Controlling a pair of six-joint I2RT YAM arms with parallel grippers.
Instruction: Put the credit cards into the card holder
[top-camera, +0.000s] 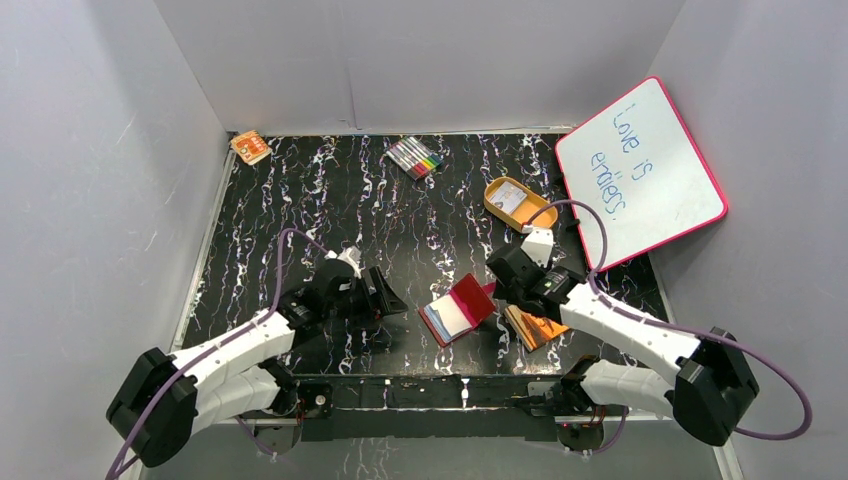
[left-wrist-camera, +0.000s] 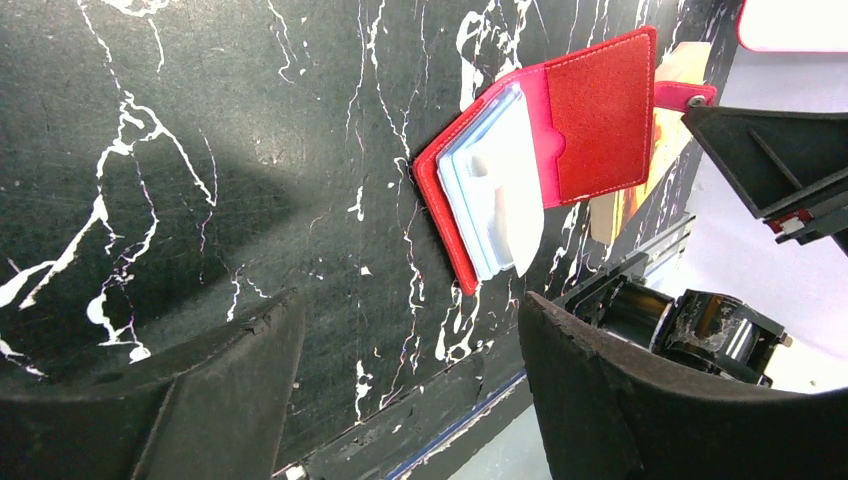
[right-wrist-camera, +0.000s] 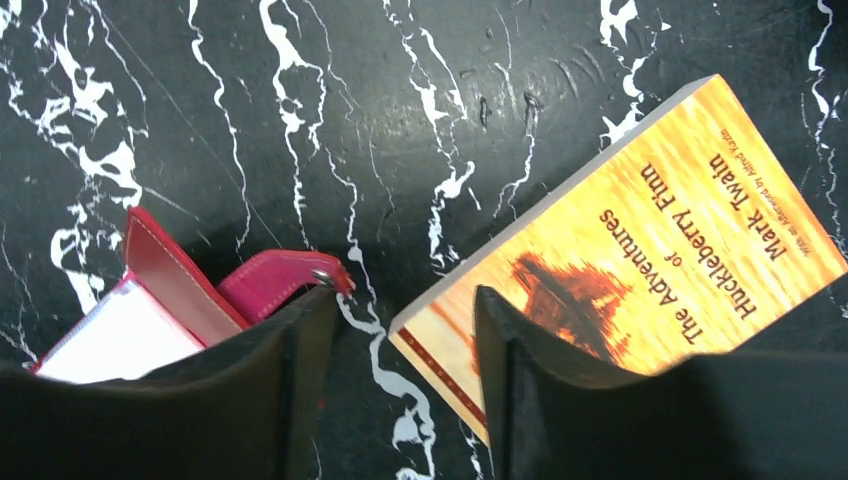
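The red card holder lies open on the dark marbled table, between my two grippers. White and bluish sleeves fill one side of it; its red flap is spread to the other side. My left gripper is open and empty, to the left of the holder. My right gripper hangs at the holder's right, its fingers apart with nothing between them. Close to its left finger is the holder's snap strap. In the yellow tray at the back right lies a pale card.
An orange book lies under and beside the right gripper. Several markers and a small orange packet are at the back. A whiteboard leans on the right. The table's middle back has the markers on it.
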